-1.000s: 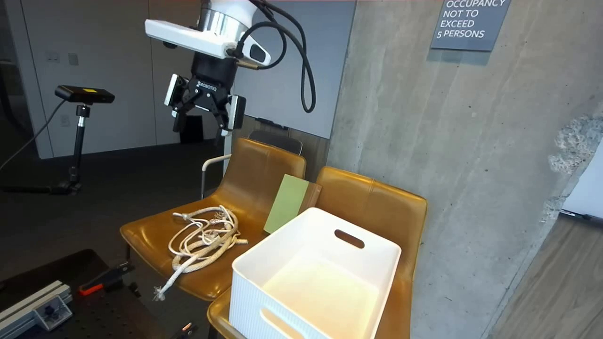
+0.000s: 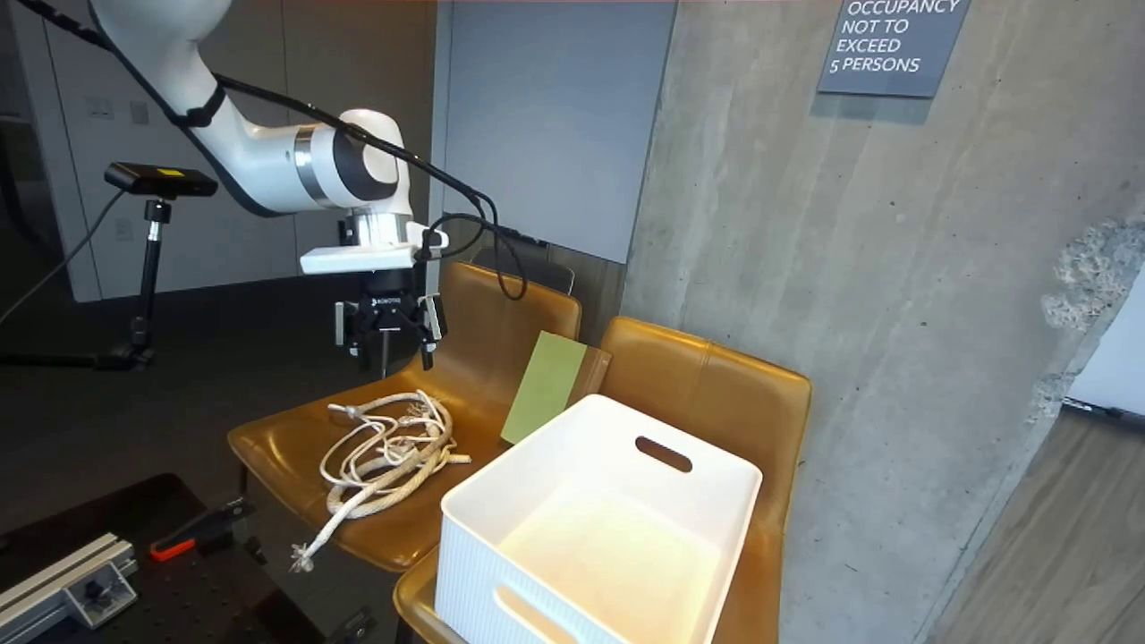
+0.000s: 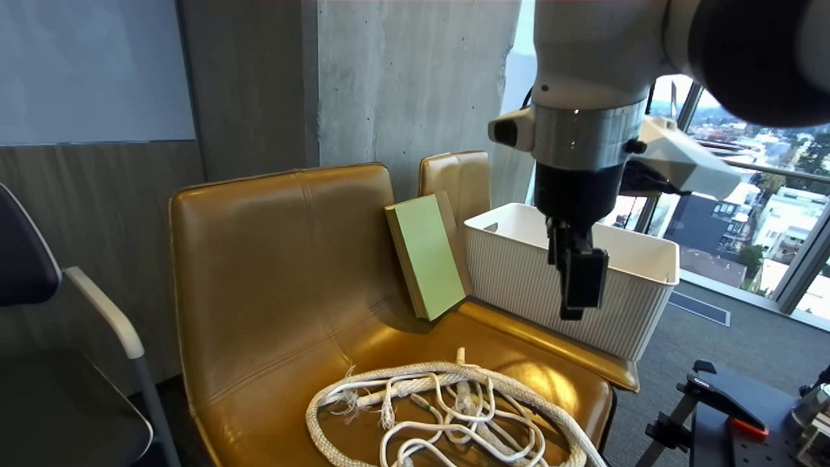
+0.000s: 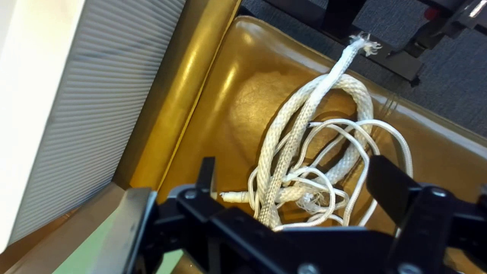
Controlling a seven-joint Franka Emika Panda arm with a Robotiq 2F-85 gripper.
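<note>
My gripper [image 2: 386,342] hangs pointing down above the left tan chair, open, its fingers wide apart and nothing between them. On that chair's seat lies a loose coil of white rope [image 2: 370,495], thick and thin strands tangled together, with one frayed end over the front edge. In the wrist view the rope [image 4: 285,162] shows beyond and partly between the spread fingers, lower than them and apart. A white bin [image 2: 612,429] with ribbed sides and handle slots stands empty on the other chair. From the side, the gripper [image 3: 580,311] is clear above the rope [image 3: 424,370].
A green book [image 3: 426,253] leans with a brown one between the chair backs, beside the bin. A camera on a stand [image 2: 161,181] is at the left. A dark table with a clamp [image 2: 199,533] lies in front of the chairs.
My gripper has come down a long way toward the rope and now points more nearly straight down. Rope, bin and books have not moved.
</note>
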